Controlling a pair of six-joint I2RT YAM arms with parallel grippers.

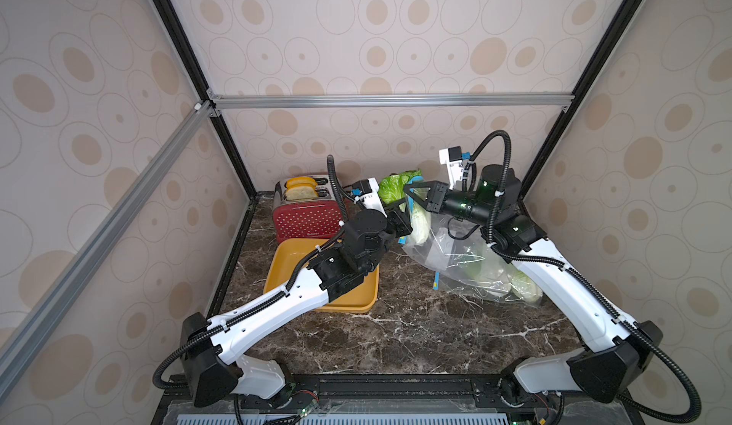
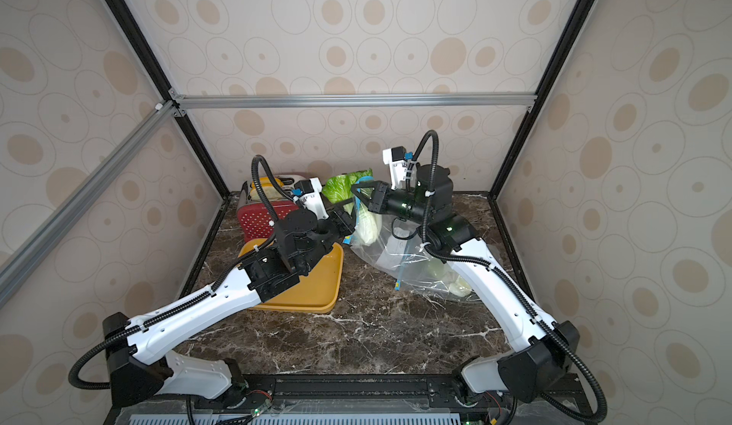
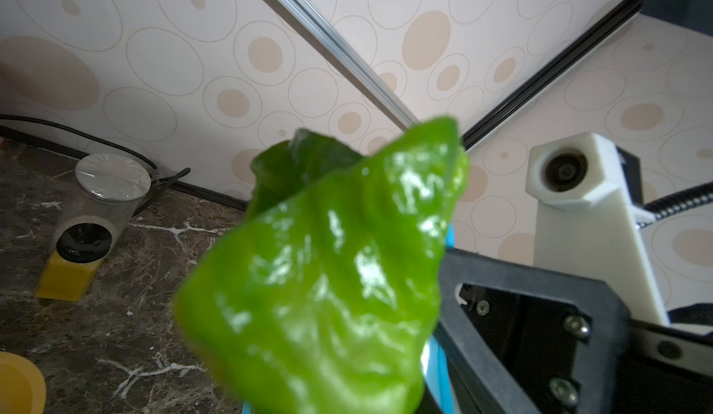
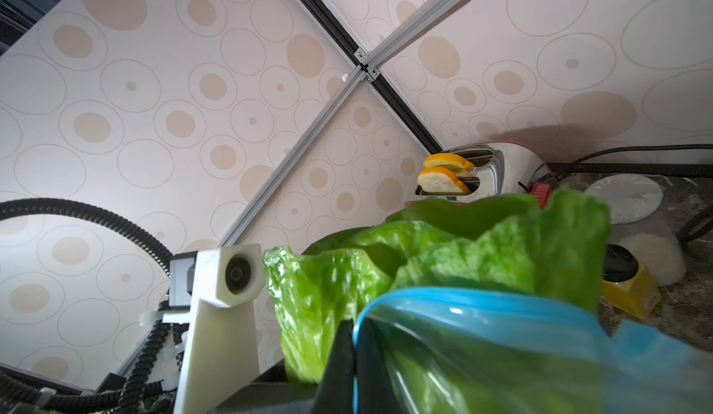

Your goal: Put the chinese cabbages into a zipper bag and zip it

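A Chinese cabbage with green leaves and a pale stem is partly inside the clear zipper bag. Its leaves rise above the bag's blue rim, filling much of both wrist views. My left gripper is shut on this cabbage at the mouth's left side; leaves hide its fingers in the left wrist view. The right gripper pinches the blue rim between its shut fingertips. Another cabbage lies low in the bag at the right, with pale shapes beside it blurred by the plastic.
At the back left stands a red dotted toaster with slices in it. A yellow tray sits below my left arm. Behind the bag are a clear container and a yellow jar with a black lid. The front counter is bare.
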